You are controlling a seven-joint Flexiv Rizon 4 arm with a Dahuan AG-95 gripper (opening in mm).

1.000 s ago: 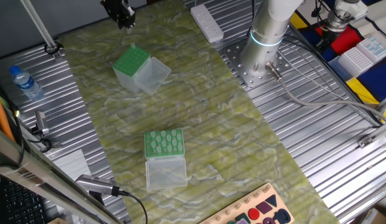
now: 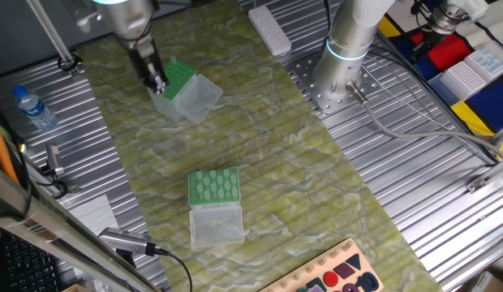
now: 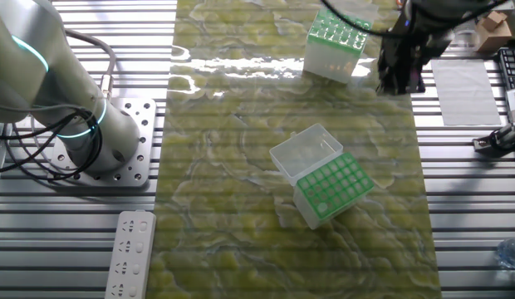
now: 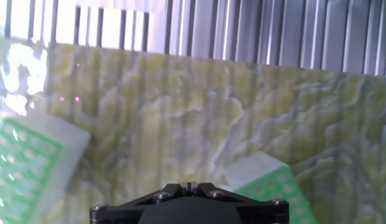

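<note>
Two clear plastic boxes with green perforated racks stand open on the marbled mat. In exterior view 1, the far box (image 2: 182, 75) has one pale tip standing at its back corner; the near box (image 2: 215, 199) carries several pale tips. Exterior view 2 shows the nearly empty box (image 3: 334, 184) in the middle and the other box (image 3: 331, 60) at the top. My gripper (image 2: 160, 86) hangs above the left edge of the far box. In the wrist view its fingertips (image 4: 190, 186) meet, with nothing visible between them, and parts of both racks (image 4: 25, 165) appear below.
A wooden shape board (image 2: 328, 272) lies at the near end of the mat. A power strip (image 2: 269, 31) and my own arm's base (image 2: 324, 83) are on the right; a water bottle (image 2: 34, 108) stands left. The mat between the boxes is clear.
My gripper has come down the view from the back edge of the mat, over to the far box's left side. The boxes have not moved.
</note>
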